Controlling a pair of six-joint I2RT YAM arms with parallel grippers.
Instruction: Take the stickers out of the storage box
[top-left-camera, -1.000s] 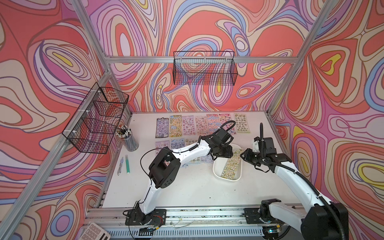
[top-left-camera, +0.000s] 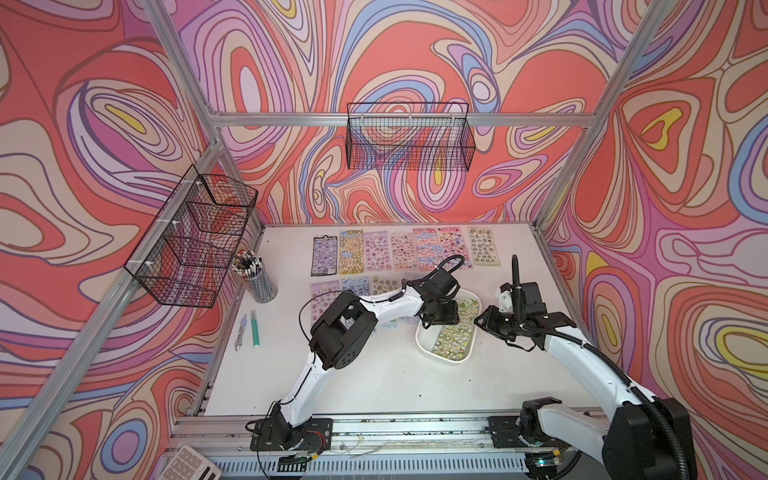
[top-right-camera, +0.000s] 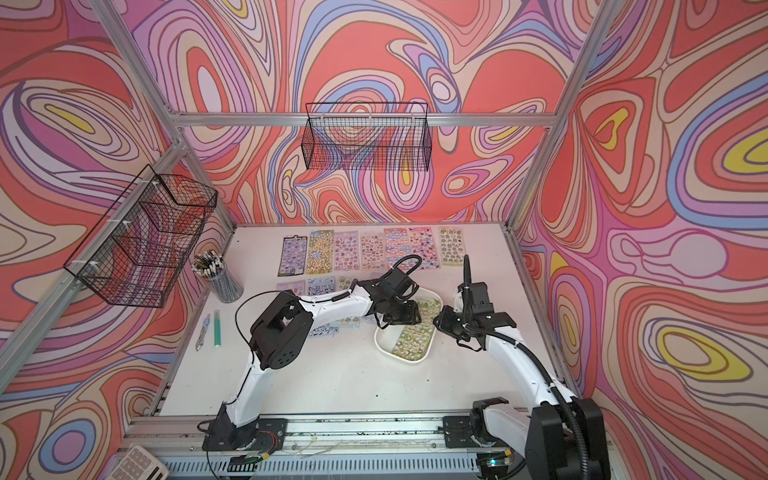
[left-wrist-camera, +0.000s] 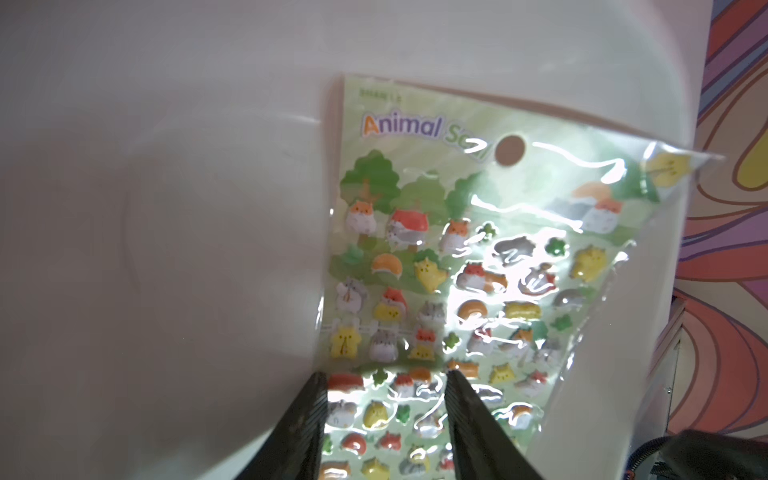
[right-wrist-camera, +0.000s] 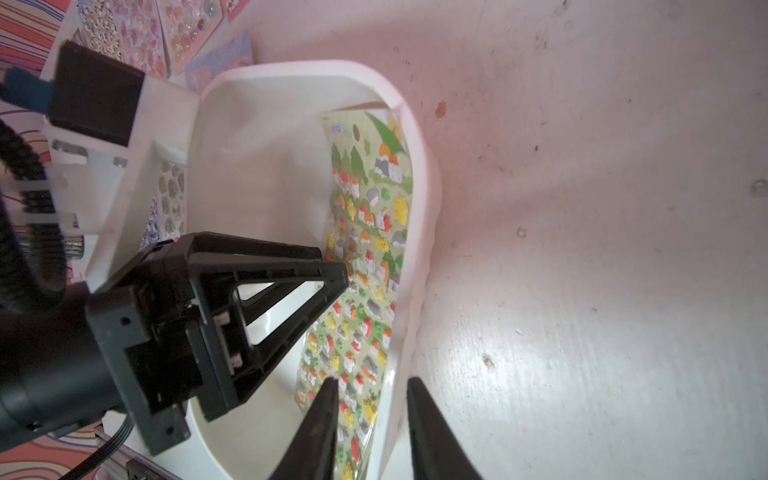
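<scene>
A green "Animal" sticker sheet (left-wrist-camera: 448, 264) with raised little animals lies in the white storage box (right-wrist-camera: 420, 200). Its upper right corner curls up against the box wall. My left gripper is over the box, open, with the sheet's surface showing between its separated fingertips; whether they touch it I cannot tell. At the right side of the box is my right gripper, also open. The box's right rim and the sheet's edge show between its fingers, and contact is not clear. The left arm hides part of the box in the top views.
Several sticker sheets (top-left-camera: 377, 251) lie in rows behind and left of the box. A pen holder (top-left-camera: 260, 284), a green stick (top-left-camera: 255, 328) and a blue cutter (top-left-camera: 240, 332) are at the left. The front of the table is clear.
The box has shifted a little left. Both grippers have moved slightly left and towards the front, and more of the green sheet's width shows in the top left view.
</scene>
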